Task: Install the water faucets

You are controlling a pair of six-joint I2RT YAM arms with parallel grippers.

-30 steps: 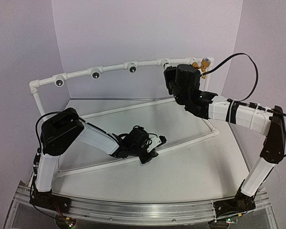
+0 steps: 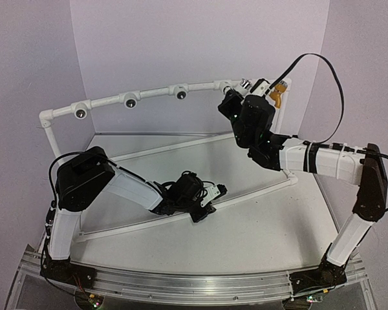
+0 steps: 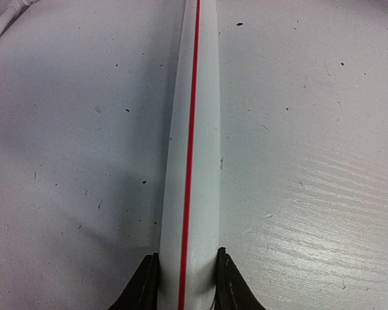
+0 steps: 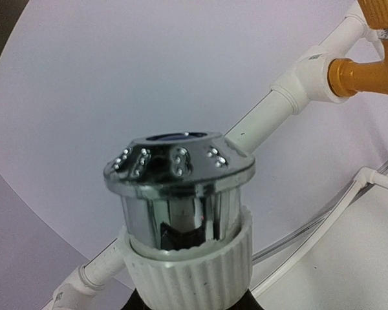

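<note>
My right gripper (image 2: 233, 95) is at the fourth tee of the white upper pipe, shut on a white ribbed fitting (image 4: 181, 278) with a chrome faucet head (image 4: 181, 168) in it. An orange faucet (image 2: 278, 93) sits in the rightmost tee (image 4: 310, 74) beside it. Three tees to the left show open dark ports, such as the middle one (image 2: 181, 92). My left gripper is shut on the lower front white pipe (image 3: 194, 129), which carries a red line.
The white pipe frame stands on a white board (image 2: 258, 232) between pale walls. An aluminium rail (image 2: 181, 281) runs along the front. A black cable loops above the right arm.
Over the last second my right wrist has tilted and drawn back slightly towards the front at the fourth tee, uncovering the chrome head in the top view. The left arm has not moved.
</note>
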